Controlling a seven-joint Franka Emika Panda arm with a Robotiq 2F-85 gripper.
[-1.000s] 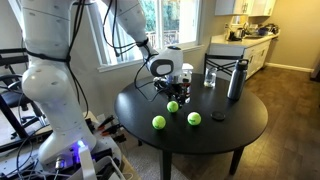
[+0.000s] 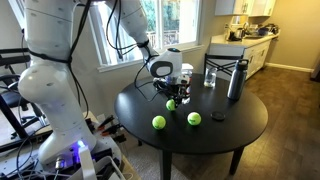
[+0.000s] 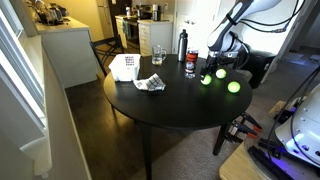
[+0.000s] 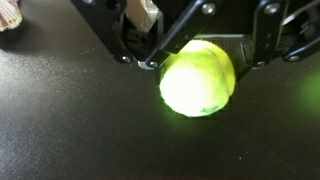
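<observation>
A yellow-green tennis ball (image 4: 198, 82) sits between the black fingers of my gripper, which is shut on it. Its lower part shows in the wrist view, while the fingers cover its top. From exterior view 1 the same ball (image 2: 171, 105) appears just below the gripper (image 2: 173, 98); whether it touches the table cannot be told. Two more tennis balls rest apart on the tabletop: one nearer the arm's base (image 2: 158, 122) and another to its right (image 2: 193, 117). In exterior view 2 the held ball (image 3: 206, 80) lies left of the others.
The round black table (image 2: 235, 135) also bears a dark bottle (image 2: 237, 80), a clear jar (image 2: 210, 75) and a small dark disc (image 2: 218, 115). A white container (image 3: 125, 68) and a crumpled whitish item (image 3: 150, 83) stand on its far side. Its front stretch is bare.
My gripper has shifted very slightly left and down around the ball, which now shows less in exterior view 1. The other two balls have not moved.
</observation>
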